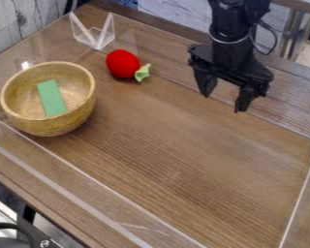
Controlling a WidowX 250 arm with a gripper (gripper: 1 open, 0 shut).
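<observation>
My black gripper point(229, 85) hangs at the top right, over the back of the wooden table, its fingers pointing down. Whether it is open or shut is hard to tell, and I see no object held in it. A wooden bowl point(71, 122) at the left holds a green block point(53, 99). A red object point(123, 64) with a pale green part lies left of the gripper.
A clear wire or plastic holder point(93, 31) stands at the back left. The middle and front of the table point(184, 174) are bare. A wall runs along the top left edge.
</observation>
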